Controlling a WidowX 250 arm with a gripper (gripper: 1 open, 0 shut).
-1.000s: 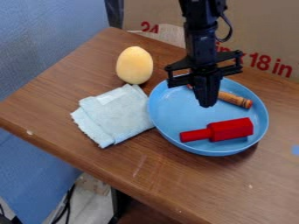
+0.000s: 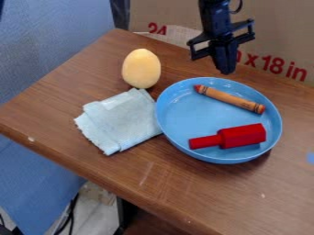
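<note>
A light blue plate [image 2: 185, 119] holds an orange crayon-like stick [image 2: 229, 98] across its back part and a red rolling-pin-like object [image 2: 240, 136] near its front. My black gripper [image 2: 225, 68] hangs just behind the plate, above the orange stick's far end; whether its fingers are open or shut is unclear. A yellow egg-shaped object [image 2: 141, 68] stands at the back left, and a folded pale cloth [image 2: 117, 120] lies left of the plate.
The wooden table [image 2: 110, 188] is otherwise bare at front and left. A cardboard box [image 2: 285, 37] stands behind it. Beyond the left edge are a blue surface and some cables.
My gripper has moved up and back, away from over the middle of the plate. The objects on the table look unmoved.
</note>
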